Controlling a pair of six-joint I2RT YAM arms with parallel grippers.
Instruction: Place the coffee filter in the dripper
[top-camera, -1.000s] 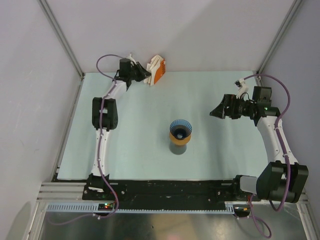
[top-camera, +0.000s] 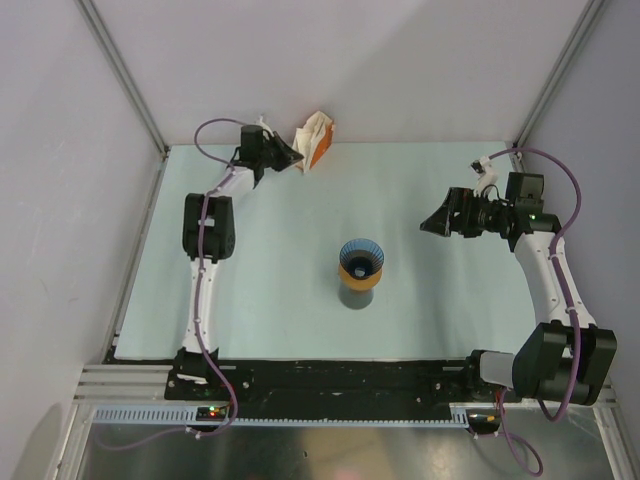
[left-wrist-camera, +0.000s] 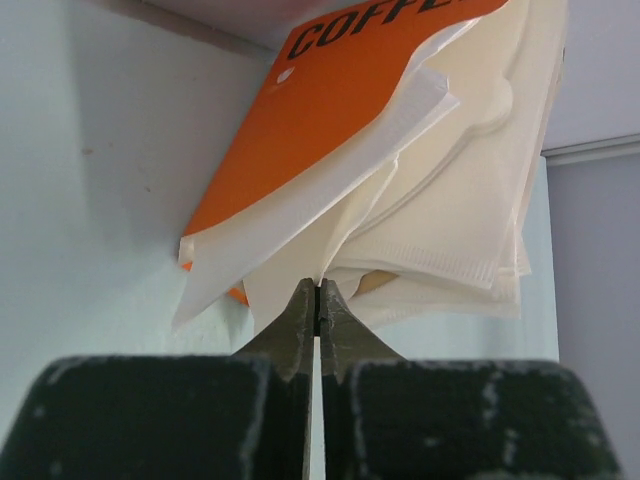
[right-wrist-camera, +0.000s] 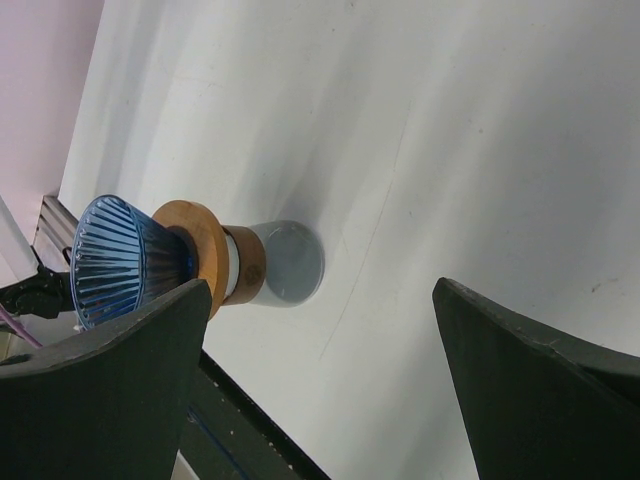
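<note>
A coffee filter pack, orange printed "COFFE..." with cream filters fanning out, leans at the back wall, left of centre. My left gripper is shut at the edge of the protruding filters; whether thin paper is between its tips is unclear. The dripper, blue ribbed with a wooden ring, sits on a clear container at the middle front, also at the left of the right wrist view. My right gripper hangs open over the right of the table, nothing between its fingers.
The pale tabletop is clear around the dripper and between the two arms. Walls bound it at back and sides, with a dark front edge below.
My left gripper and the filter pack have shifted very slightly toward the front and right. The dripper and right arm stay where they were.
</note>
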